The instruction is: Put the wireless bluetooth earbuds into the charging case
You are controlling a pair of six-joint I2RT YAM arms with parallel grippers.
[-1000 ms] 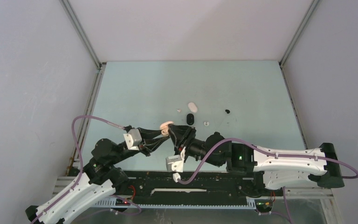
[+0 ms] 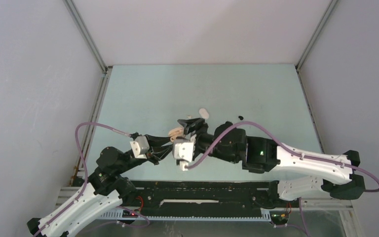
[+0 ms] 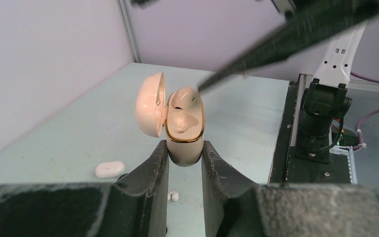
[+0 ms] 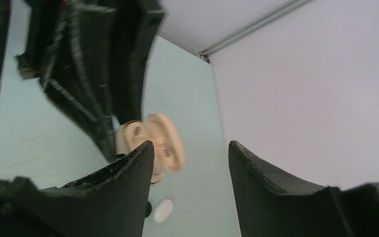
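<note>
The open peach charging case (image 3: pixel 185 146) is held upright in my left gripper, shut on its base, with the lid (image 3: pixel 148 106) hinged open at one side and two shaped hollows on top. In the top view the case (image 2: pixel 176 132) sits between both arms. One finger of my right gripper hangs blurred just above the case in the left wrist view. In the right wrist view my right gripper has its fingers apart, nothing visible between their tips, with the blurred case beyond them.
On the table (image 2: pixel 153 94) lie a white oval piece (image 2: pixel 204 113), a small black item (image 2: pixel 241 118) and small white pieces (image 3: pixel 174 196). Side walls and a back wall bound the table; its far half is clear.
My right gripper has lifted and shifted toward the back of the table, away from its lower spot at the case. The left arm and case look unchanged.
</note>
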